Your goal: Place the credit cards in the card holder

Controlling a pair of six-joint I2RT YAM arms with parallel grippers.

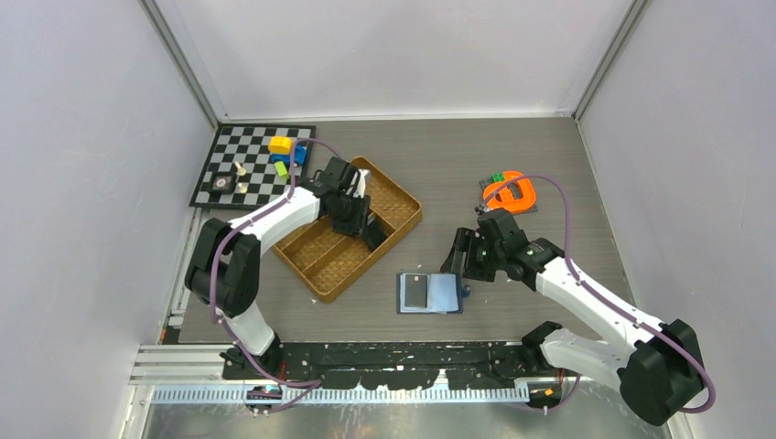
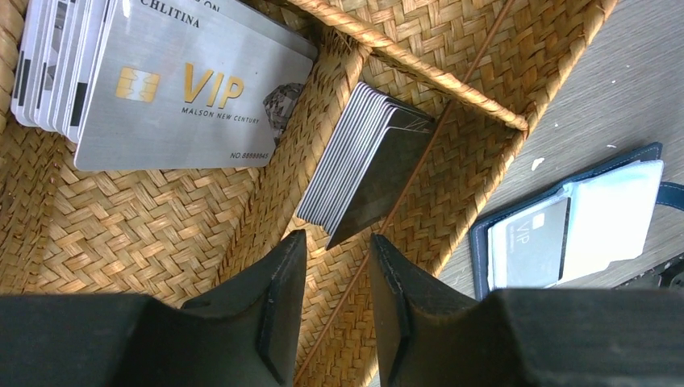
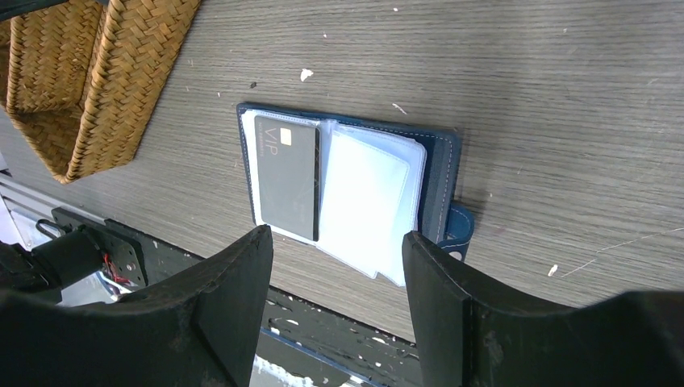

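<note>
The woven basket (image 1: 345, 282) holds grey VIP cards (image 2: 193, 97) in one compartment and a leaning stack of black cards (image 2: 383, 173) in another. Above the black stack hangs my left gripper, part open, its fingertips apart with nothing between them. On the table right of the basket the dark blue card holder (image 3: 435, 177) lies spread open. A grey VIP card (image 3: 288, 177) sits in its left side; the clear sleeve (image 3: 367, 193) on its right side looks to have no card. My right gripper stands open over the holder, touching nothing.
A chessboard (image 1: 209, 183) with toy blocks lies behind the left arm. An orange toy (image 1: 524, 194) is at the right back. Bare table stretches between basket and toy. The basket's dividers (image 2: 323, 137) rise beside the black cards.
</note>
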